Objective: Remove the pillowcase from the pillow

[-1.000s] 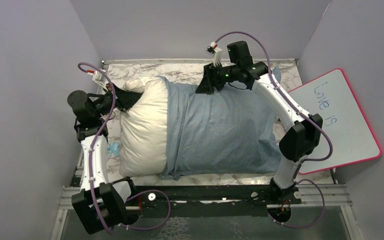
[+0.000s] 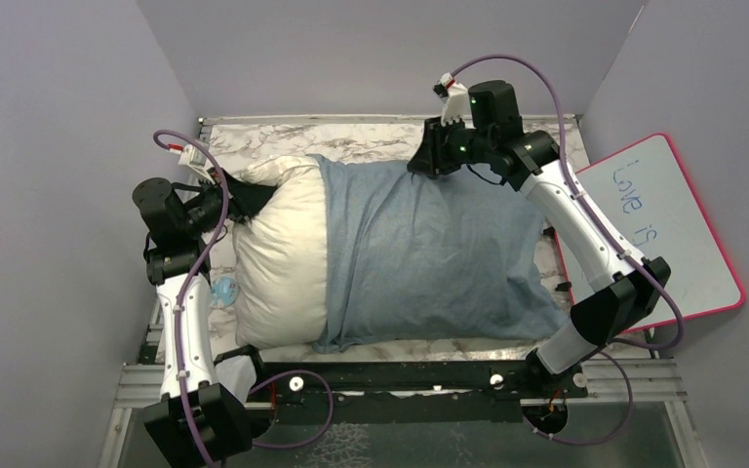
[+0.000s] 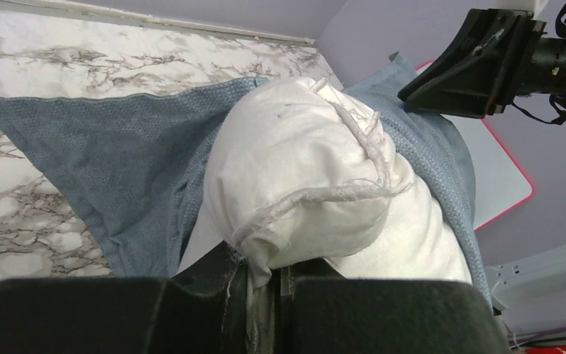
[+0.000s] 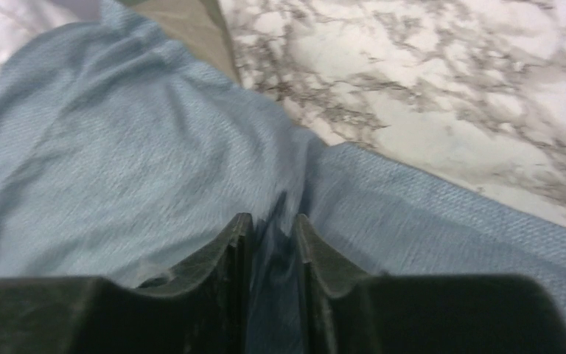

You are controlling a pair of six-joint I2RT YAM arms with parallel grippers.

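Observation:
The white pillow sticks out on the left from the blue-grey pillowcase, which still covers its middle and right. My left gripper is shut on the pillow's upper left corner; in the left wrist view, the white fabric bunches up from between its fingers. Over the pillowcase's upper edge, my right gripper points down at the cloth. The right wrist view shows its fingers a little apart, with a fold of blue cloth in the gap between them.
Marble-patterned tabletop shows as a bare strip behind the pillow. A whiteboard with a red rim leans at the right. A small light-blue item lies left of the pillow. Grey walls enclose the back and sides.
My right gripper has moved right along the pillowcase's upper edge. My left gripper stayed almost still at the pillow corner.

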